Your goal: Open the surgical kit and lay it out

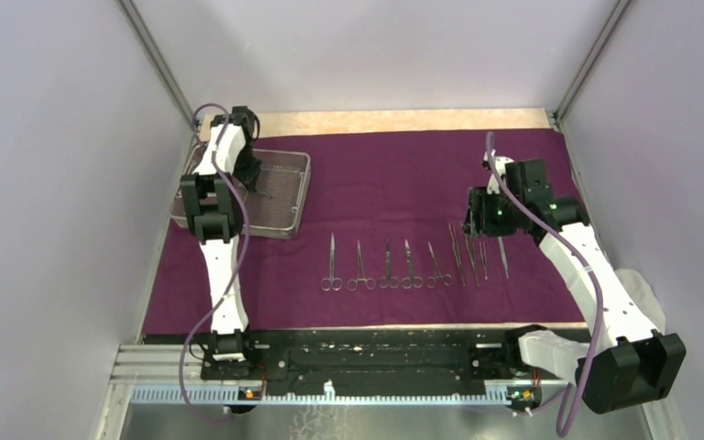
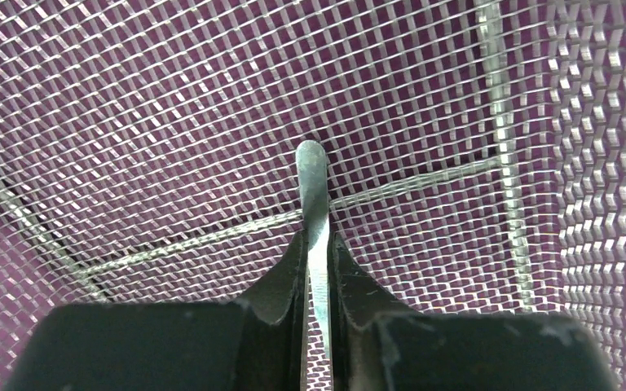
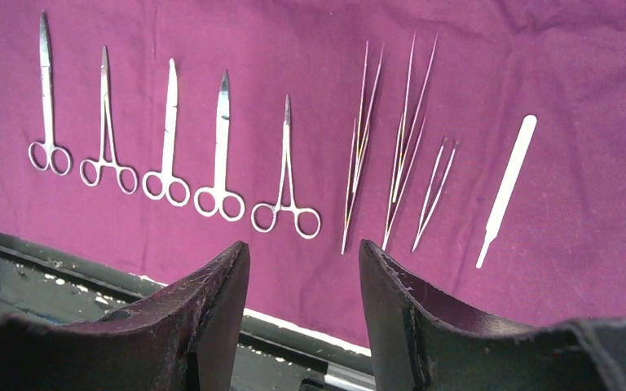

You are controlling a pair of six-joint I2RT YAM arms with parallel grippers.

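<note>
My left gripper is low inside the metal mesh tray (image 1: 301, 183), its fingertips closed around or beside a flat steel handle (image 2: 312, 171) lying on the mesh; whether they grip it is unclear. My right gripper hangs open and empty over the instrument row. On the purple cloth (image 1: 376, 183) lie several scissors and clamps (image 3: 222, 138), several tweezers (image 3: 434, 191) and a flat handle-like instrument (image 3: 508, 179), laid side by side.
The cloth's middle and back are clear right of the tray. A dark rail runs along the front edge, and walls enclose both sides and the back.
</note>
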